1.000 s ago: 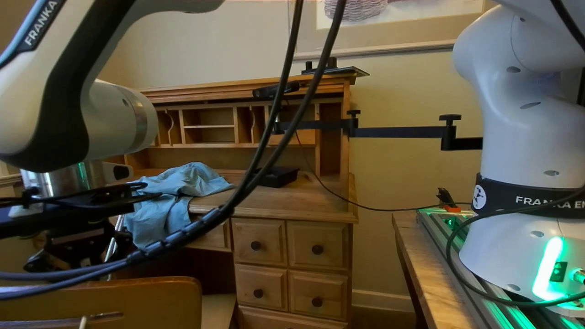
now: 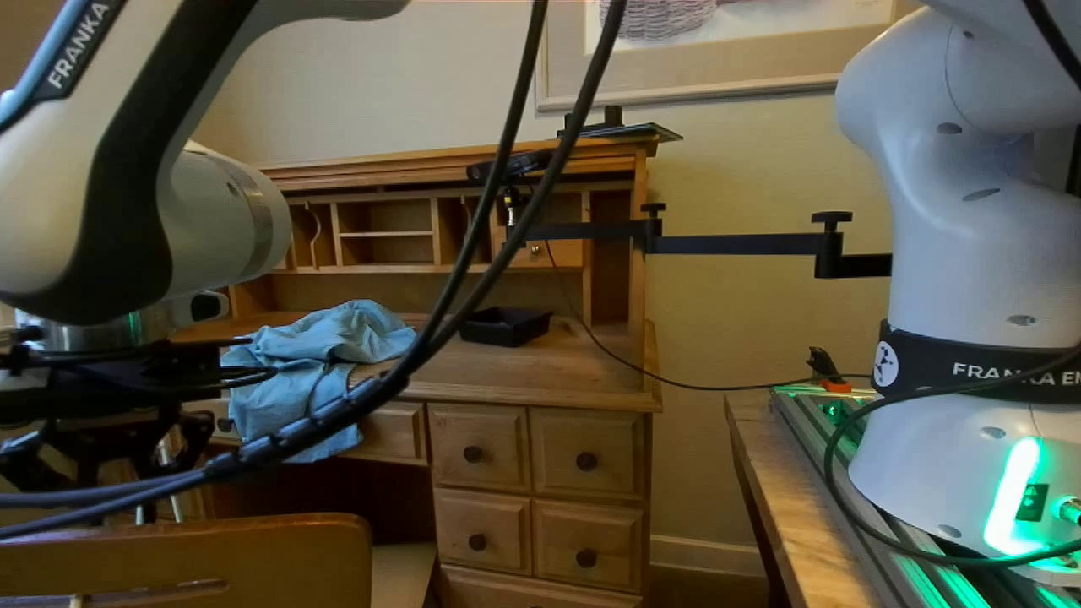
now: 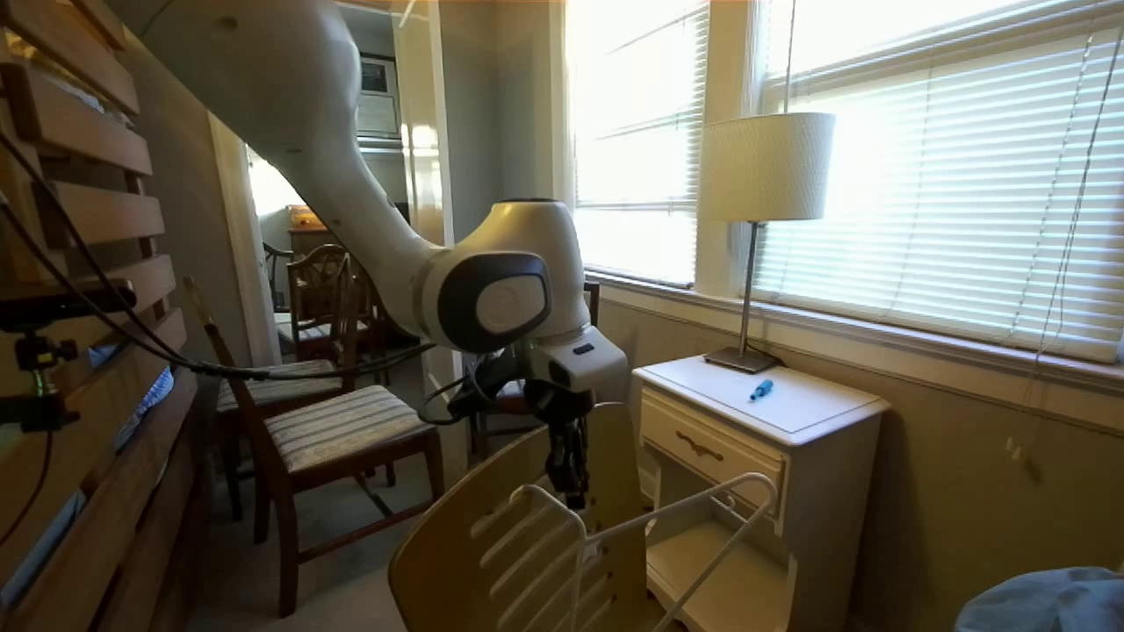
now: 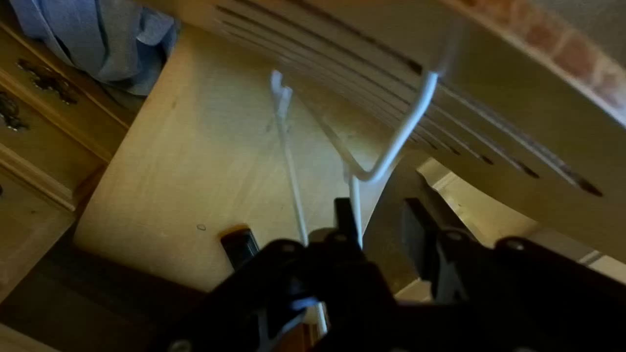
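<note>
A white wire frame (image 3: 674,513) stands at the wooden chair (image 3: 464,548), its bent bars rising above the seat. In the wrist view, a curved bar of the white wire frame (image 4: 405,130) runs down to my gripper. The fingers are apart, with a gap between the dark fingers. One upright bar passes close beside the left finger (image 4: 343,214); whether it touches cannot be told. From exterior view 2, my gripper (image 3: 570,493) points down at the frame's upper part. In exterior view 1, the gripper (image 2: 96,466) is partly cut off and behind cables.
A blue cloth (image 2: 324,355) drapes over the wooden desk (image 2: 578,370) near a black tray (image 2: 504,326). Close to the gripper stands the slotted chair back (image 4: 499,76). A white nightstand (image 3: 832,421) holds a lamp (image 3: 774,168) and a teal marker (image 3: 761,390). Thick cables (image 2: 436,334) hang from the arm.
In exterior view 1, my gripper has shifted left. The thin white bars beside it also appear farther left. The hanging cables have swung slightly left; cloth and desk stay put.
</note>
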